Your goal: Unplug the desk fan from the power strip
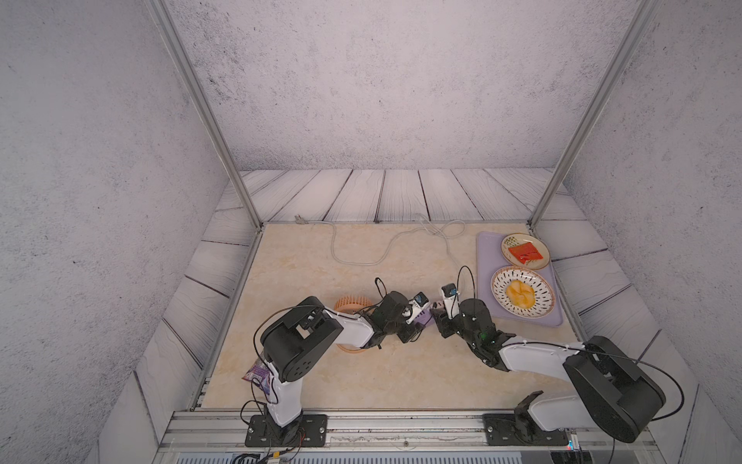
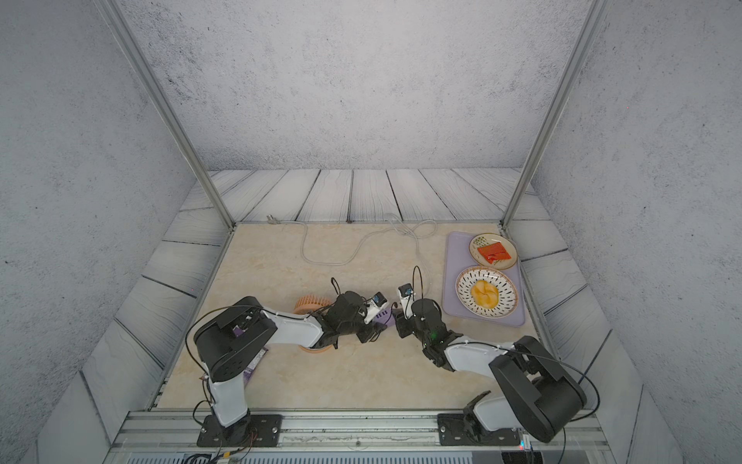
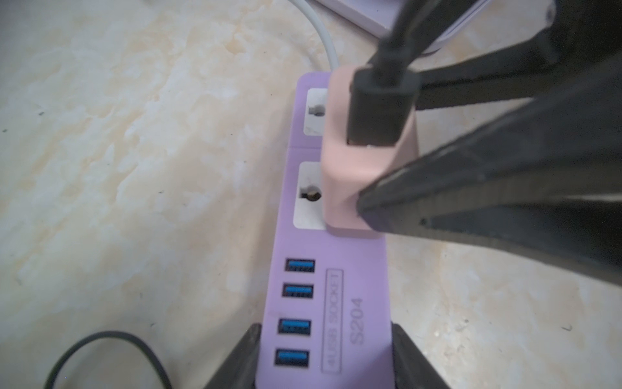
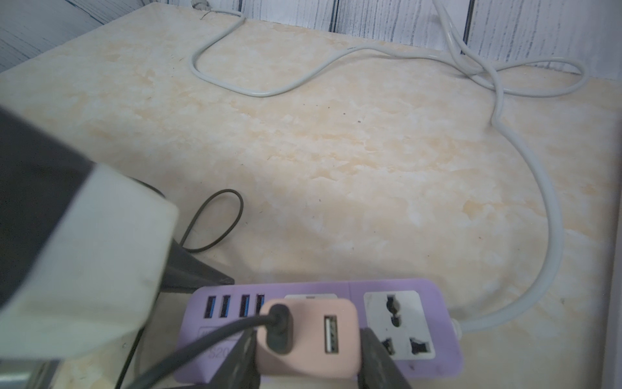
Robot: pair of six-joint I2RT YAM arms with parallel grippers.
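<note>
In the left wrist view the purple power strip (image 3: 362, 272) runs away from my left gripper, which is shut on its USB end, one finger on each side. A pink plug adapter (image 3: 369, 175) with a black cable sits over the strip's sockets. My right gripper is shut on that pink adapter (image 4: 307, 369), its fingers at both sides. In the right wrist view the adapter covers part of the power strip (image 4: 395, 288); whether its pins are in a socket is hidden. The fan itself is mostly hidden; an orange round grille (image 1: 353, 302) shows behind the left arm.
The strip's white cord (image 4: 547, 194) curves to the back of the table. A lavender tray (image 1: 487, 251) with two plates stands at the right. A purple packet (image 1: 259, 373) lies near the left arm's base. The table (image 1: 309, 270) with the white cord lying across it spreads behind the arms.
</note>
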